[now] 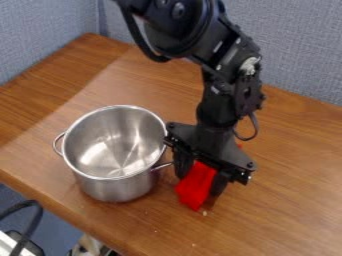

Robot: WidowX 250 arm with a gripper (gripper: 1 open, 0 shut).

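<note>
A black robot arm comes down from the top centre to my gripper (206, 172), which is low over the table just right of a steel pot (104, 135). It is shut on a red block, which is in plain view between the black fingers. The pot has two side handles and looks empty.
The wooden table (281, 200) is clear to the right and at the back left. A small red bit shows behind the gripper. Grey walls stand at the back. Black cables and hardware lie past the table's front-left edge.
</note>
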